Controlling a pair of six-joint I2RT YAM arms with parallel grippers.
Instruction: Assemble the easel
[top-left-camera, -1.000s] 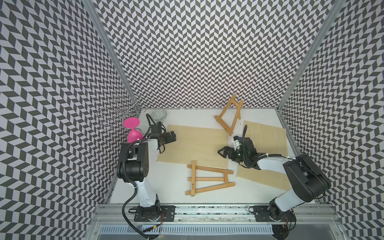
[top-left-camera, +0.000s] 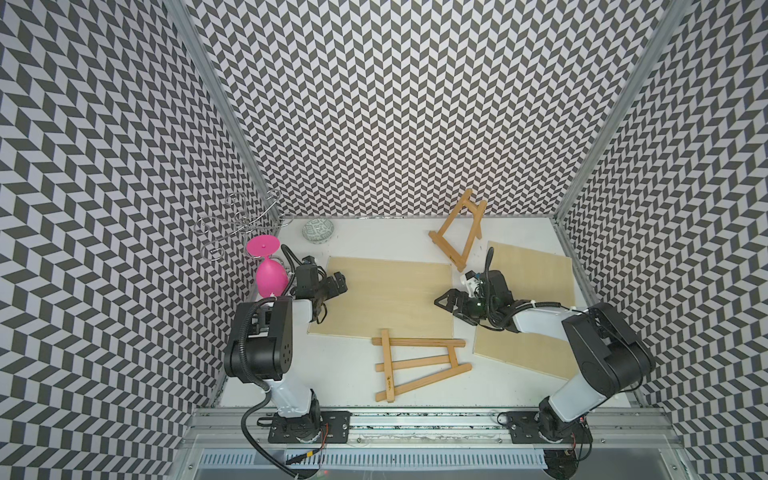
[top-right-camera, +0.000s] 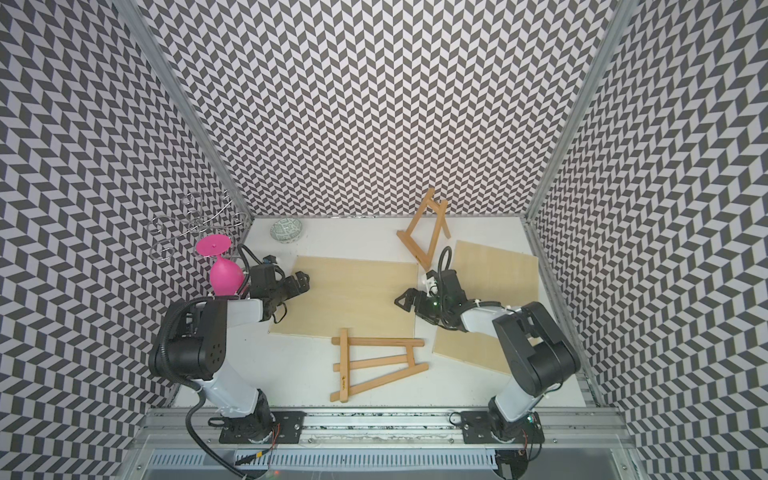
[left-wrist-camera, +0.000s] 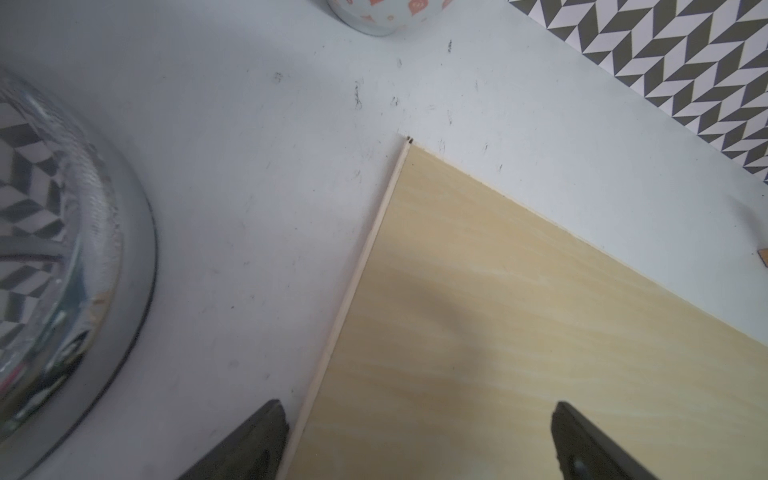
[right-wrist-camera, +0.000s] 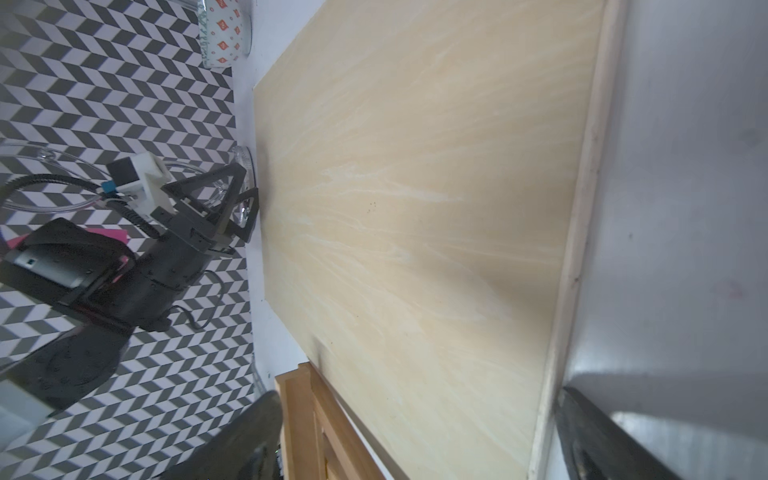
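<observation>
A pale plywood board (top-left-camera: 384, 288) lies mid-table, with my left gripper (top-left-camera: 336, 283) open over its left edge and my right gripper (top-left-camera: 453, 304) open at its right edge. In the right wrist view one finger (right-wrist-camera: 604, 440) is against that edge. A wooden easel frame (top-left-camera: 388, 364) lies flat in front of the board. A second wooden frame (top-left-camera: 440, 240) sits at the back right. Another plywood panel (top-left-camera: 528, 264) lies under and beside my right arm.
A pink object (top-left-camera: 272, 276) with a wire stand stands at the left edge. A round patterned container (top-left-camera: 317, 231) is at the back left. Bare table shows behind the middle board.
The middle board and the front easel frame have shifted toward the front. My left gripper has moved forward and left; the right gripper has moved only slightly.
</observation>
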